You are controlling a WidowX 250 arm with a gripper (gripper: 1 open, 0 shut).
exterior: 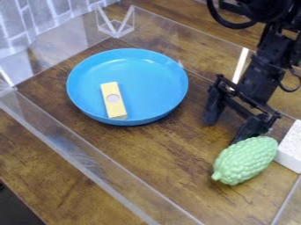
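Note:
My black gripper hangs low over the wooden floor at the right, just behind a green bumpy oval toy, its dark fingers close to or touching the floor; whether they hold anything is hard to make out. A blue plate at the upper left holds a pale yellow block with a round mark.
A white block lies at the right edge beside the toy. A pale strip stands behind the gripper. Clear walls border the wooden workspace, whose lower middle is free.

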